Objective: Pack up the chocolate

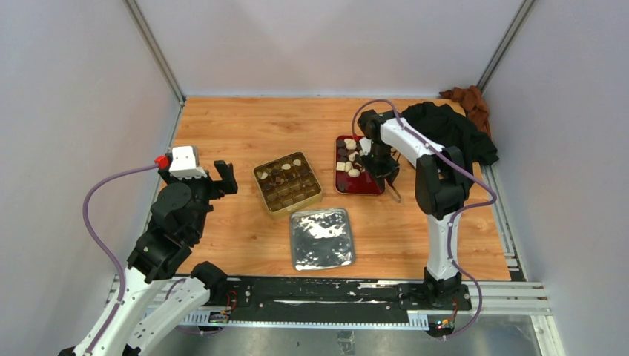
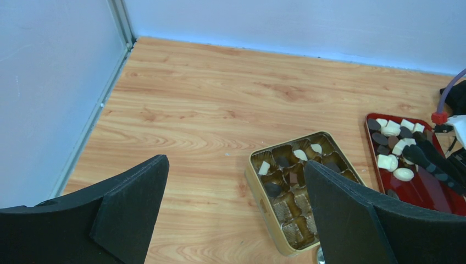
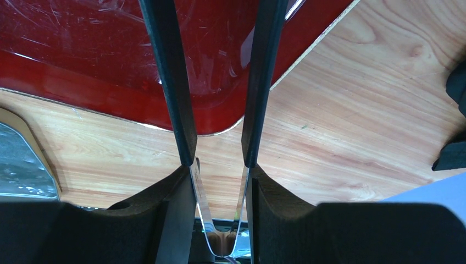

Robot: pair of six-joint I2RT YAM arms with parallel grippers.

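Observation:
A red tray (image 1: 360, 191) right of centre holds dark and white chocolates (image 2: 404, 174). To its left stands a gold box (image 1: 297, 204) with a compartment insert; some compartments hold chocolates (image 2: 273, 190), and the front ones are empty. My right gripper (image 1: 386, 172), over the tray's right side, is shut on metal tongs (image 3: 200, 195) with long dark arms. Those arms stand apart and leave the top of the right wrist view, so their tips are hidden there. Above the table's left side, my left gripper hangs open and empty.
A silver lid (image 1: 323, 239) lies in front of the gold box. Black cloth (image 1: 445, 133) and brown cloth (image 1: 472, 104) are heaped at the back right. The table's back left is bare.

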